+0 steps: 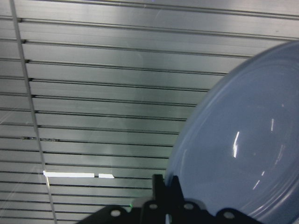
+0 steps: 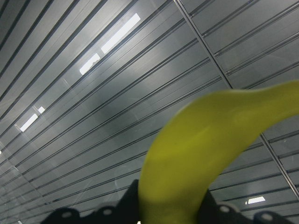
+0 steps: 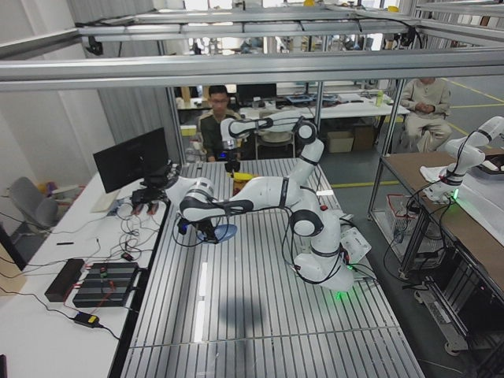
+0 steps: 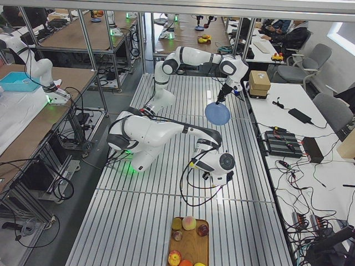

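A blue plate (image 4: pixel 217 113) (image 1: pixel 238 140) hangs from my left gripper, which is shut on its rim over the slatted metal table (image 4: pixel 133 221). In the right wrist view a yellow banana (image 2: pixel 205 140) fills the lower right, held in my right gripper; its fingers are largely hidden behind the banana. A wooden tray (image 4: pixel 189 245) with several fruits, among them a peach and apples, lies at the near end of the table in the camera right view, mostly hidden by the arms in the camera left view.
A white desk (image 3: pixel 55 339) with monitor (image 3: pixel 130 157), power supplies and cables runs along one side of the table. A brown bench (image 3: pixel 417 169) with another arm stands on the other. Much bare table surrounds the plate and tray. A seated person (image 3: pixel 216 118) is behind the far end.
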